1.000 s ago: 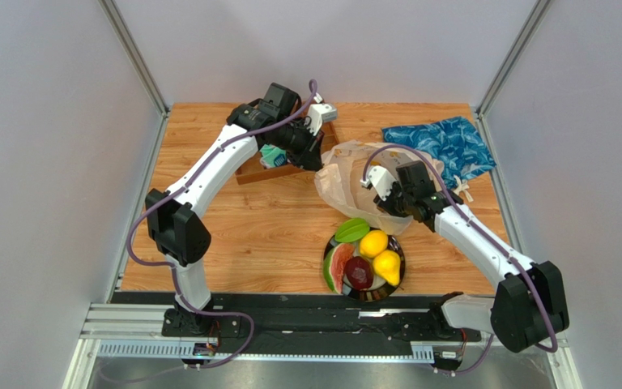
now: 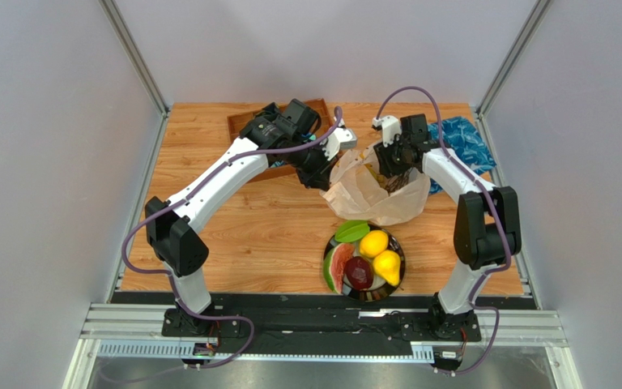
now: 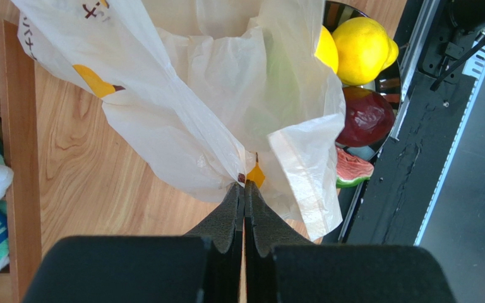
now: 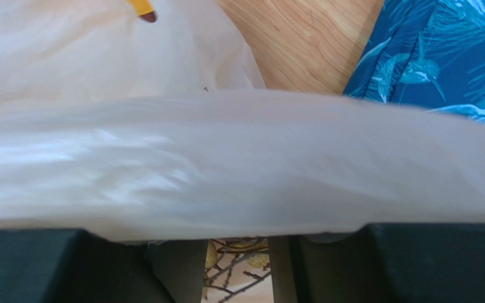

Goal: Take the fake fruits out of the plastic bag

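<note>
The pale plastic bag (image 2: 359,194) stands crumpled right of centre. My left gripper is shut on its rim at the left side. My right gripper is down in the bag's mouth, its fingers part open, with brown twiggy material visible between them; whether it touches that is unclear. A blurred band of plastic crosses above the fingers. The black plate (image 2: 398,278) in front of the bag carries a watermelon slice (image 2: 335,267), a dark red fruit (image 2: 359,273), a lemon (image 2: 373,243), a pear (image 2: 387,267) and a green leaf-shaped piece (image 2: 351,231).
A wooden box (image 3: 17,158) with cloths is at the back left, behind my left arm. Blue printed fabric (image 2: 468,146) lies at the back right. Bare table (image 2: 241,243) is free at the front left.
My right gripper has moved toward the back within the bag, its arm rising from the front right. My left gripper has shifted slightly toward the front right, pulling with it the bag's rim.
</note>
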